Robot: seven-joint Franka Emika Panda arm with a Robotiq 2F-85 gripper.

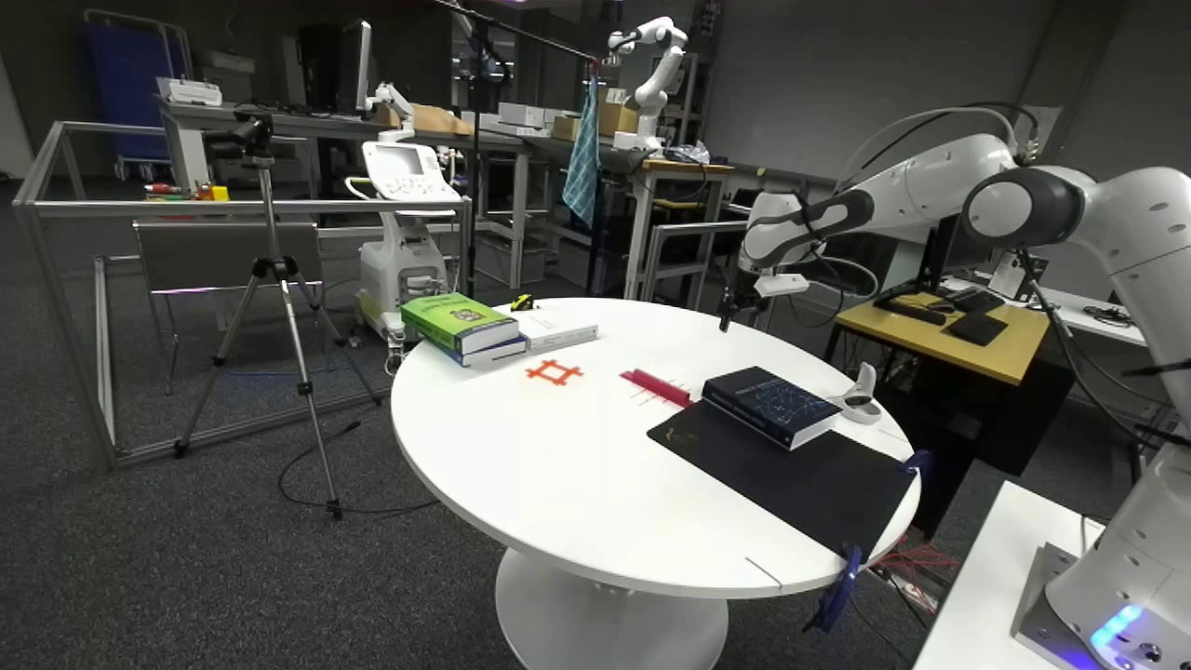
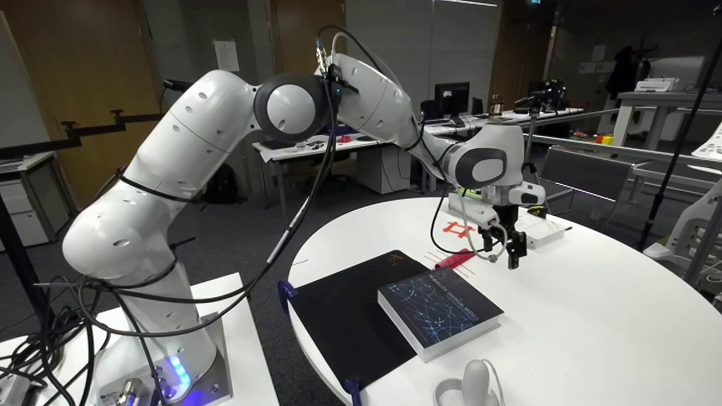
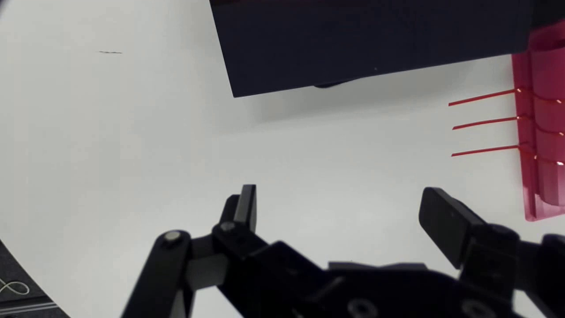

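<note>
My gripper [image 2: 502,251] hangs above the white round table, just beyond the dark book's far edge. In the wrist view its two black fingers stand wide apart, and only bare table shows between them. The thick dark book [image 2: 440,305] with a blue network pattern lies flat, partly on a black mat [image 2: 352,308]. Its dark side [image 3: 371,45] fills the top of the wrist view. A red ridged piece [image 3: 548,122] with thin red prongs lies on the table at the wrist view's right edge.
On the table's far left are a green book [image 1: 460,322] on a blue one, a white book [image 1: 555,328] and an orange frame [image 1: 554,372]. A white controller [image 1: 860,396] sits by the dark book. Blue clamps [image 1: 837,592] grip the mat's edge. Elsewhere the table is largely clear.
</note>
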